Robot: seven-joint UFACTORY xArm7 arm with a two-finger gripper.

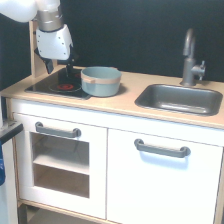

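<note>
A grey-blue pot [101,82] with a tan rim stands upright at the right edge of the black stove top [45,83], partly on the wooden counter. To its left, my gripper [67,70] hangs low over the stove, its dark fingers near the pot's left side. Whether they touch the pot cannot be made out. The fingers are small and dark against the dark wall, so their opening is unclear.
A metal sink [180,98] with a tall faucet [190,60] is set in the right of the counter. Bare counter [133,88] lies between pot and sink. Below are a cabinet door [165,180] and an oven door with handles [57,131].
</note>
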